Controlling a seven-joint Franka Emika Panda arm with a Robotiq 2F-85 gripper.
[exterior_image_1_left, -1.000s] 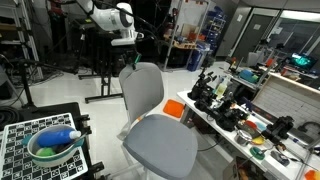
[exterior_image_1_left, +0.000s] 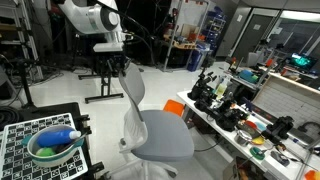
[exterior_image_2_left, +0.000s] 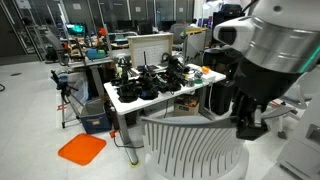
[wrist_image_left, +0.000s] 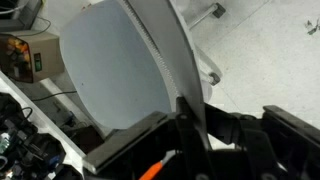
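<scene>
A grey office chair with a white frame stands in the middle of exterior view 1, its seat (exterior_image_1_left: 165, 137) turned to the right and its backrest (exterior_image_1_left: 135, 84) rising on the left. My gripper (exterior_image_1_left: 124, 68) is at the backrest's top edge, at the end of the white arm. In exterior view 2 the dark fingers reach down onto the rim of the backrest (exterior_image_2_left: 190, 121). From the wrist, the backrest (wrist_image_left: 170, 45) runs edge-on between the fingers, with the round seat (wrist_image_left: 115, 65) below. The gripper is shut on that edge.
A long table (exterior_image_1_left: 225, 122) full of dark gadgets stands to the right. At lower left is a tub (exterior_image_1_left: 55, 140) with a blue item, on top of a black-and-white grid board. An orange mat (exterior_image_2_left: 82, 149) lies on open floor.
The chair has swivelled, so its backrest now appears narrower and its seat points more to the right. My gripper has moved left and stays at the backrest's top.
</scene>
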